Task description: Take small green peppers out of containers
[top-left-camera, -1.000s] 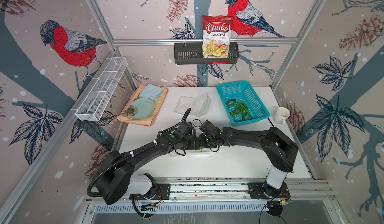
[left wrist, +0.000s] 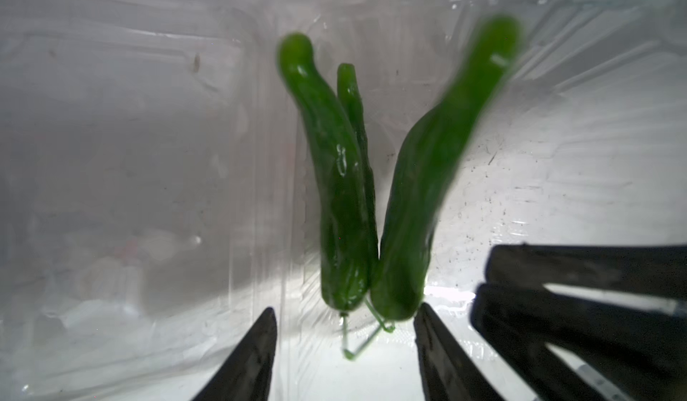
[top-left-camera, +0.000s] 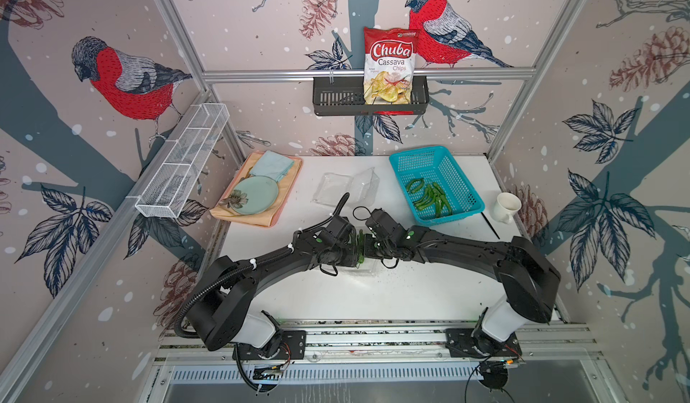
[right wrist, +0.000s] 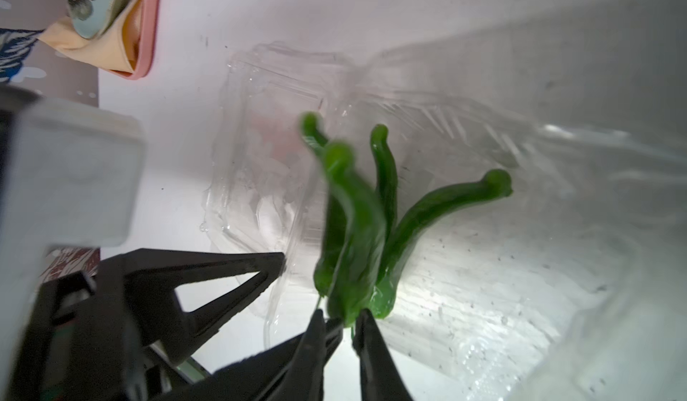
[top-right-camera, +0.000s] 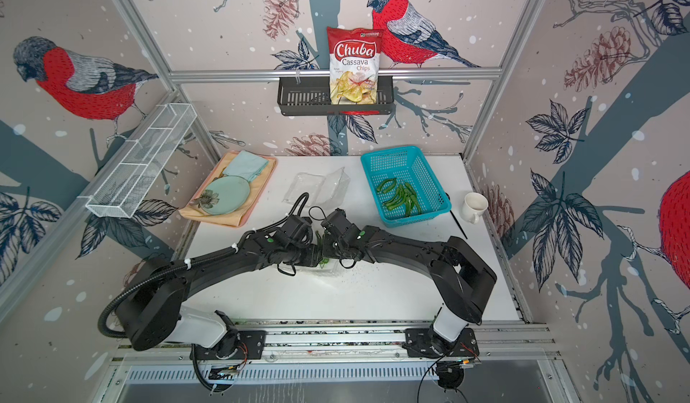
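Several green peppers (left wrist: pixel 340 165) lie in a clear plastic container (right wrist: pixel 458 272) on the table, mostly hidden under both arms in the top views. One pepper (right wrist: pixel 357 229) rises blurred toward the right camera, its lower end at my right fingertips. My left gripper is open around the thin stems at the peppers' lower ends, and the fingers look apart from them. My right gripper is shut beside it. In the left wrist view its fingertips (left wrist: pixel 511 265) are together, right of the peppers, and no pepper is clearly between them.
A teal basket (top-left-camera: pixel 470 205) at the back right holds several green peppers. Behind the arms stands an empty clear container (top-left-camera: pixel 363 189). A tray (top-left-camera: pixel 266 219) with plate and cloth is at left, a white mug (top-left-camera: pixel 506 206) at right. The front of the table is free.
Both grippers have shifted slightly to the right together over the container. The left forearm and elbow have moved right, and the right elbow has moved right and down.
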